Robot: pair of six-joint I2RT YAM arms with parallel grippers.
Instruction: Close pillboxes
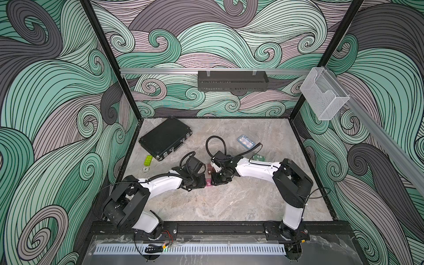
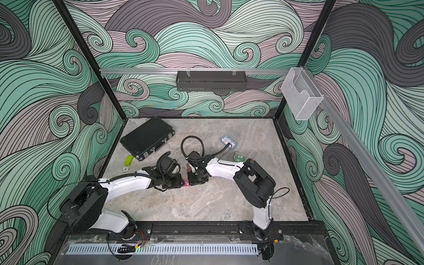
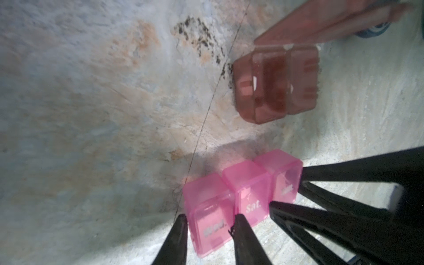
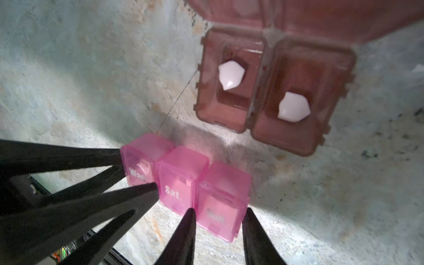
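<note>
The pink pillbox [image 3: 254, 192] has three lettered compartments, one reading "Sat.", and its lids look down. My left gripper is part open, its fingertips straddling one end compartment. At the other end, in the right wrist view, my right gripper is open around the compartment there. Whether any pad touches the pink walls is unclear. Just behind stands a brown pillbox [image 4: 254, 117] with its lids [image 4: 318, 19] raised. Two of its compartments each hold a white pill [image 4: 294, 106]. Both grippers hide most of the pink box in the top views.
A blue pillbox [image 1: 246, 141] with pale contents lies back right, a green item [image 1: 258, 157] near the right forearm. At left are a black case [image 1: 165, 137], a lime-green piece [image 1: 148, 160] and a small white disc [image 1: 145, 169]. The front of the table is clear.
</note>
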